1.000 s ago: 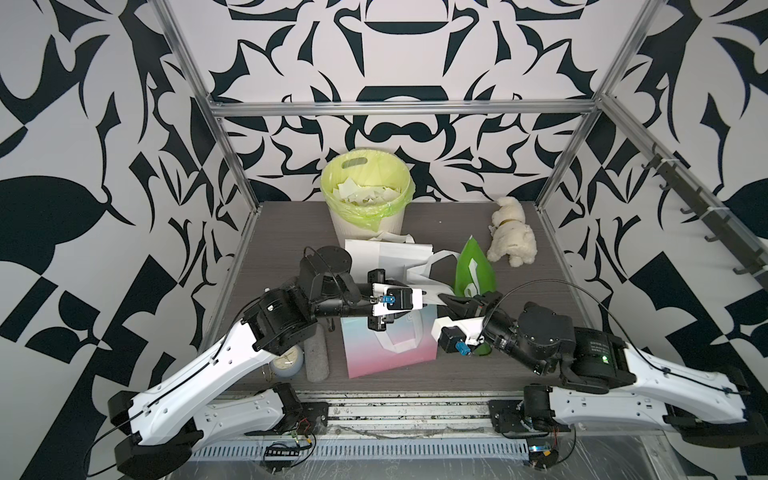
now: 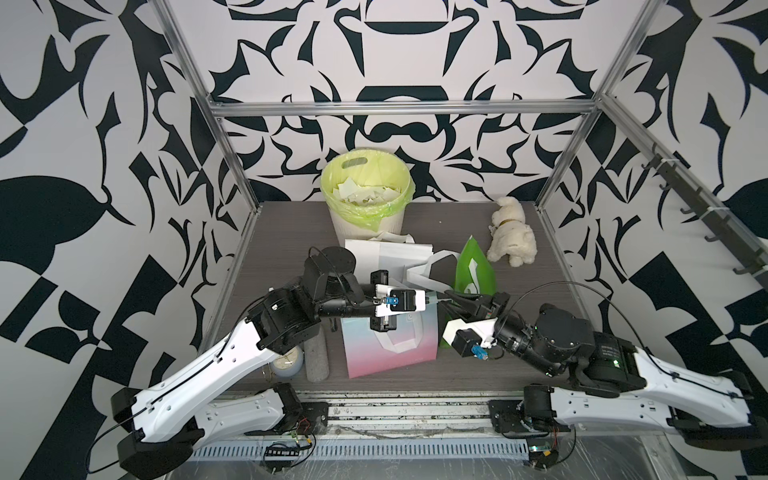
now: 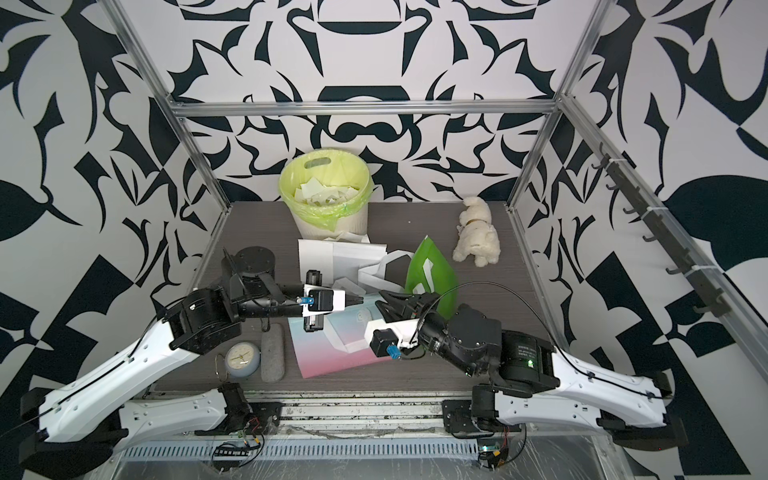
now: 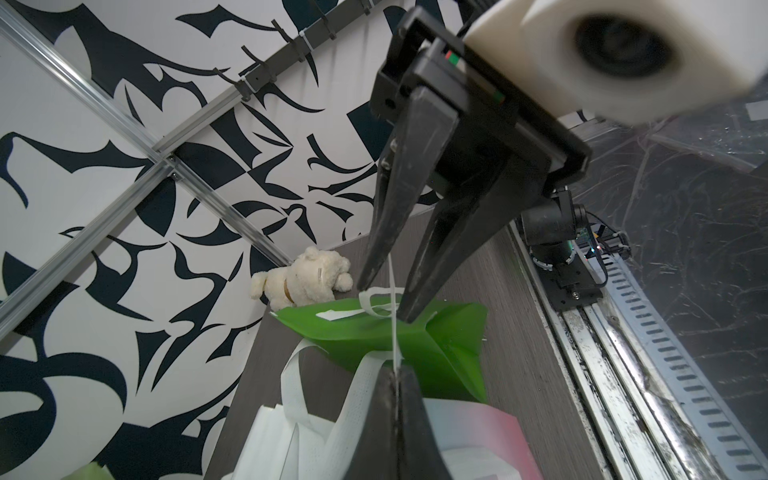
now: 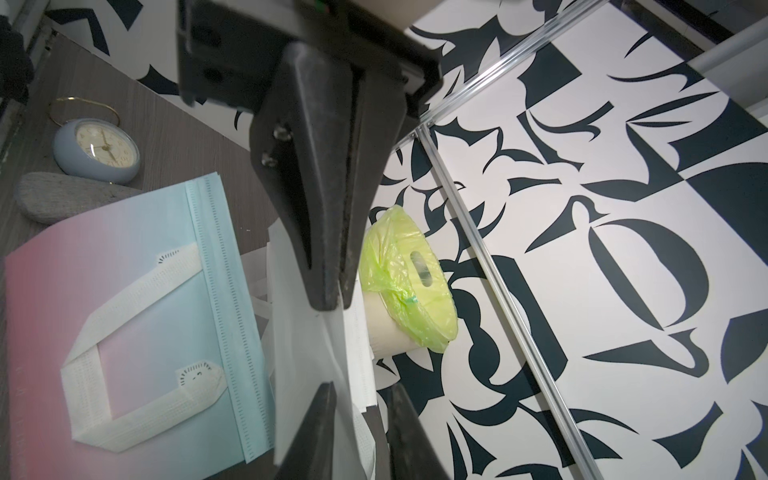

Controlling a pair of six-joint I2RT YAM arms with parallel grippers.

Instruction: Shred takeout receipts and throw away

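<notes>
A thin white strip of paper [image 4: 393, 320], seen edge-on in the left wrist view, stands up from the tips of my left gripper. That gripper is shut on it. Facing it, my right gripper is open, its two fingers apart on either side of the paper's upper end, with no grip on it. In the top left view the two grippers meet tip to tip above the pink-blue bag [image 2: 372, 352]. The bin [image 2: 368, 217] at the back has a yellow-green liner and holds white paper scraps [image 2: 364, 193].
A white bag [image 3: 340, 260] with handles and a green bag [image 3: 430, 276] lie under the grippers. A plush dog [image 2: 512, 232] sits at the back right. At the front left are a clock [image 3: 241, 358] and a grey cylinder [image 3: 273, 352].
My right gripper has shifted a little to the right, away from the left one, and turned slightly. The left gripper has barely moved.
</notes>
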